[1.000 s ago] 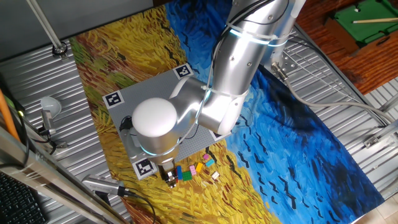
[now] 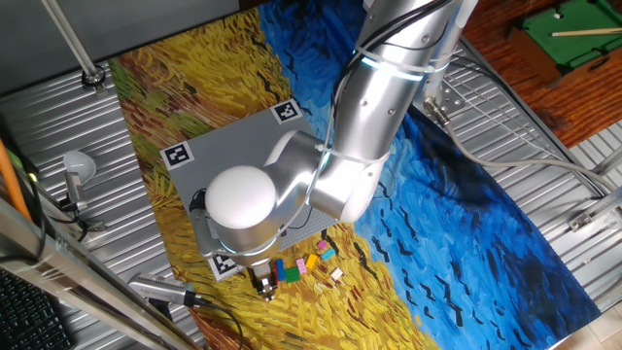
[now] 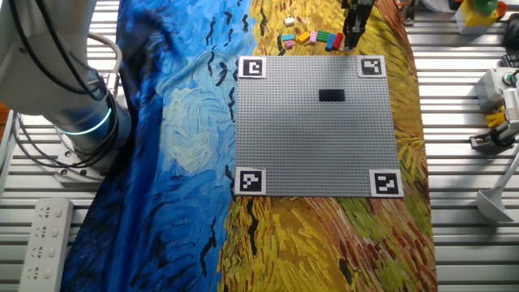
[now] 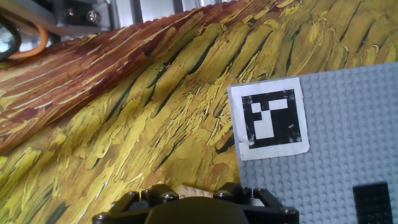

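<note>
My gripper (image 3: 357,18) points down just beyond the far edge of the grey baseplate (image 3: 284,146), at the end of a loose row of small coloured bricks. Two dark fingertips stand apart at the bottom of the wrist view, with a beige brick (image 4: 194,191) showing between them. Whether they touch it is hidden. Nearest to the gripper in the row are a blue brick (image 2: 280,269), a red brick (image 3: 337,40) and a green brick (image 2: 293,275). Pink, yellow and white pieces lie farther along. One black brick (image 3: 332,95) sits on the baseplate.
Marker squares occupy the baseplate's corners, one marker (image 4: 271,118) being close to the gripper. A camera-like device (image 2: 160,290) with a cable stands beside the painted cloth (image 2: 428,243). Most of the baseplate is bare.
The wrist and gripper have shifted slightly toward the bottom of exterior view 1, away from the baseplate's middle. The coloured bricks in the row appear unmoved.
</note>
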